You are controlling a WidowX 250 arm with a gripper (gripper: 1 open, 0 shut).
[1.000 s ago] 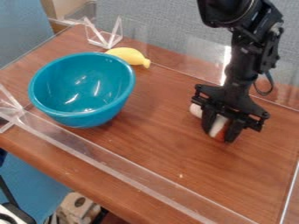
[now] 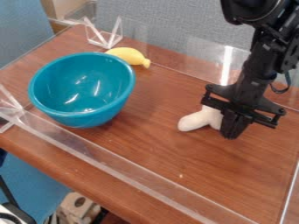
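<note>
My black gripper (image 2: 225, 117) is low over the right half of the wooden table, its fingers down beside a white elongated object (image 2: 191, 121) lying on the wood. The object sticks out to the left of the fingers, and its right end is hidden behind them. I cannot tell from the view whether anything is between the fingertips.
A teal bowl (image 2: 82, 89) sits on the left of the table (image 2: 163, 175). A yellow banana-shaped object (image 2: 126, 55) lies behind it. Clear plastic rails run along the table's edges. The middle and front right are bare wood.
The gripper has shifted right and slightly up in the view from where it was about a second ago, and more of the white object now shows to its left.
</note>
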